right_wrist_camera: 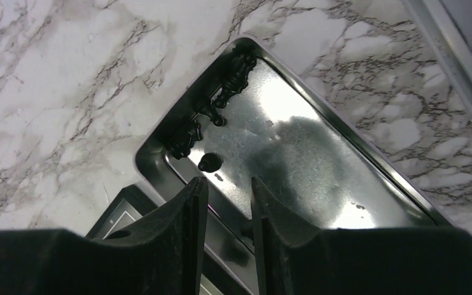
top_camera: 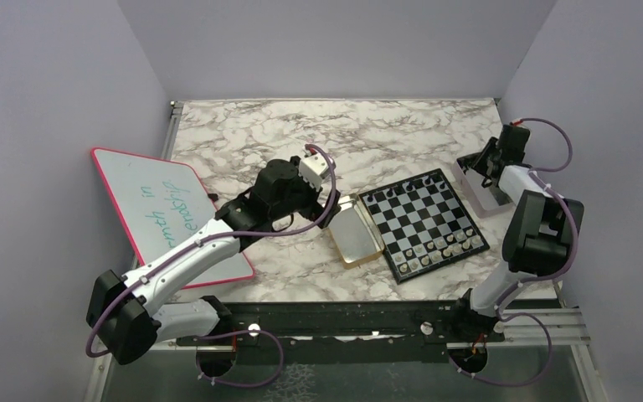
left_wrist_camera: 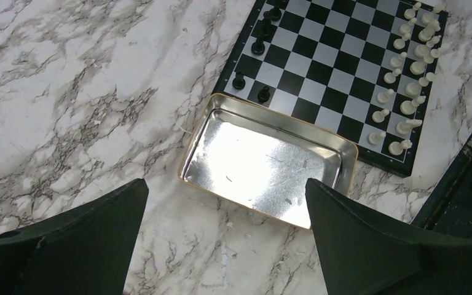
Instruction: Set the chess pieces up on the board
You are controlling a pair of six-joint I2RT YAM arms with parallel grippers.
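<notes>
On the table lies the chessboard (top_camera: 423,213), white pieces (left_wrist_camera: 407,107) standing in two rows along its near side. Along its far edge stand several black pieces (left_wrist_camera: 257,47). An empty metal tray (left_wrist_camera: 258,169) adjoins the board's left side, and my left gripper is open above that side of the table. Right of the board, a second metal tray (right_wrist_camera: 319,178) holds loose black pieces, among them a lying piece (right_wrist_camera: 185,139) and a pawn (right_wrist_camera: 209,162). Over this tray my right gripper is partly open, pointing down, with nothing seen between its fingertips.
A whiteboard (top_camera: 172,218) with writing leans at the left. Grey walls (top_camera: 603,201) bound the table, the right one close to the right arm. The marble surface behind the board (top_camera: 402,134) is clear.
</notes>
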